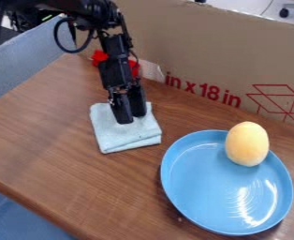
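Observation:
The black gripper (127,109) reaches down from the top left onto a folded pale cloth (124,136) lying on the wooden table. Its fingertips rest on the cloth; whether they are closed on it is hard to see. To the right, a blue plate (206,195) holds a yellow egg-shaped object (247,143) on its back rim area.
A red object (99,58) sits behind the arm, partly hidden. A cardboard wall (213,52) lines the back. The table (56,155) is bare at the left and front, with its edge at the lower left.

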